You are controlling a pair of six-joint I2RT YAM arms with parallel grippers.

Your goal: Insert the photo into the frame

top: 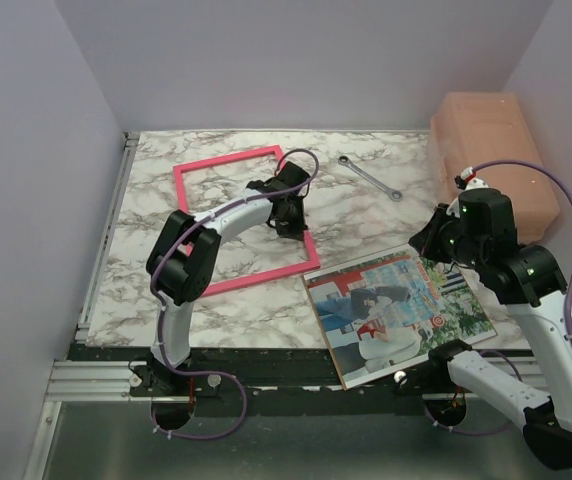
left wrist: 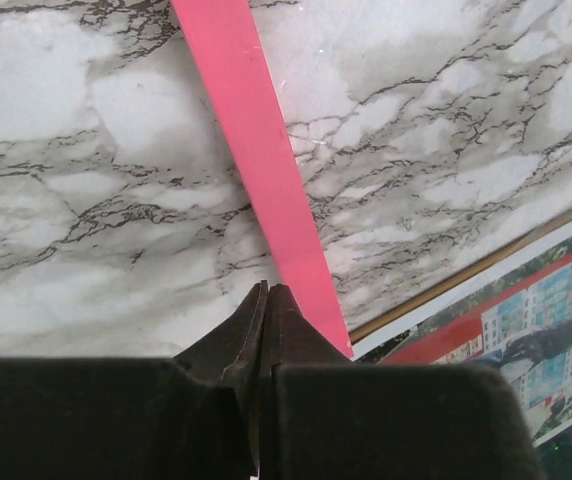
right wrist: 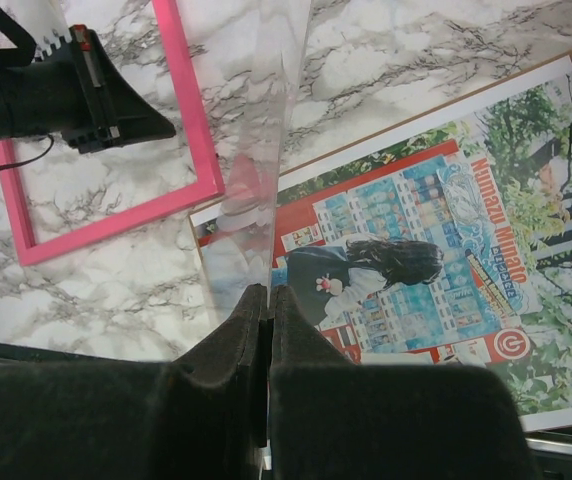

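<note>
The pink photo frame (top: 261,278) lies flat on the marble at the left. My left gripper is shut with nothing between its fingers, and the frame's right bar (left wrist: 276,180) lies outside them, just to their right. At the frame's lower right corner, the photo (top: 391,310) begins; it extends right over the front table edge, face up. In the right wrist view my right gripper is shut on a clear sheet (right wrist: 266,170), which rises from the fingertips in front of the photo (right wrist: 406,260).
A wrench (top: 368,177) lies at the back, right of the frame. An orange-pink box (top: 491,165) stands at the back right against the wall. Bare marble (top: 356,230) lies between the frame and the wrench.
</note>
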